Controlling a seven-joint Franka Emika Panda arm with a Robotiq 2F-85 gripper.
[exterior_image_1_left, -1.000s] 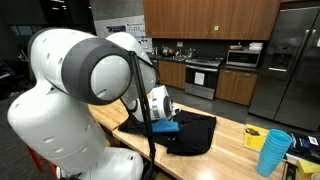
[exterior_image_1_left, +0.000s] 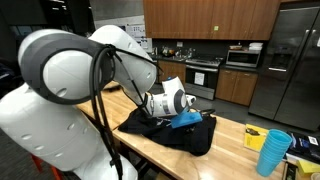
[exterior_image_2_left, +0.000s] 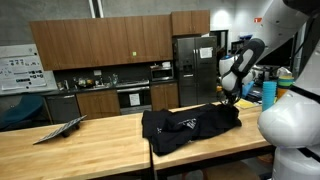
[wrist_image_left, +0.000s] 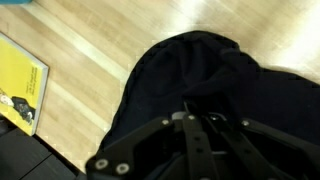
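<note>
A black cloth (exterior_image_1_left: 194, 138) lies rumpled over the wooden table. My gripper is shut above one end of it. In the wrist view, a raised fold of the black cloth (wrist_image_left: 200, 62) runs up to the fingertips, pinched between them as far as shows. Exterior view 2 has this end of the cloth (exterior_image_2_left: 222, 115) lifted towards the gripper (exterior_image_2_left: 231, 101), while the rest spreads flat across the table. The exact grip point is hidden by dark fingers against dark fabric.
A stack of blue cups (exterior_image_1_left: 272, 153) stands at the table's right, near a yellow book (wrist_image_left: 22, 78) and other small items. Bare wood (exterior_image_1_left: 232, 150) lies between the cloth and the cup. Kitchen cabinets and a fridge are well behind.
From low over the middle of the cloth, my gripper has moved right. The near end of the cloth has shifted and bunched with it.
</note>
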